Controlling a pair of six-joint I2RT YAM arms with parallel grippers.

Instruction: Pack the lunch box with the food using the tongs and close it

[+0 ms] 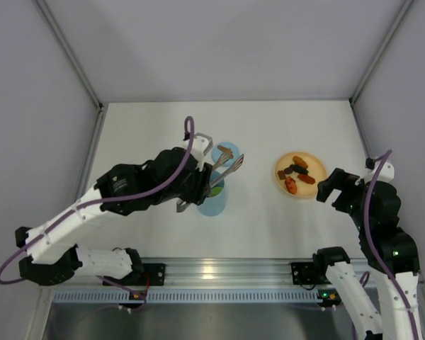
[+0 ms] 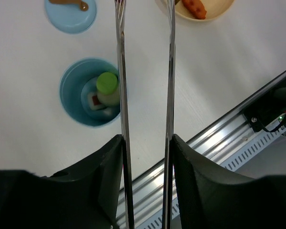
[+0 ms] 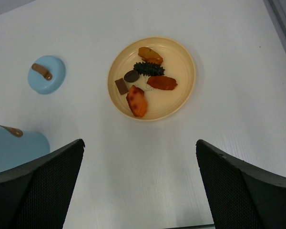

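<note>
The blue lunch box (image 2: 71, 107) stands open, holding a green-topped item (image 2: 106, 82) and paler pieces. Its blue lid (image 2: 71, 19) with a brown handle lies behind it. My left gripper is over this area, holding long metal tongs, their arms parted with nothing seen between them. The cream plate (image 3: 169, 102) holds several food pieces: an orange piece (image 3: 136, 101), a reddish piece (image 3: 162, 82), a dark green one (image 3: 148, 69) and brown ones (image 3: 121, 86). My right gripper (image 1: 334, 191) stands open at the right of the table.
Bare white table (image 3: 133, 176) lies between and around the box and plate. Walls stand at back and sides, and a metal rail (image 1: 219, 268) runs along the front edge.
</note>
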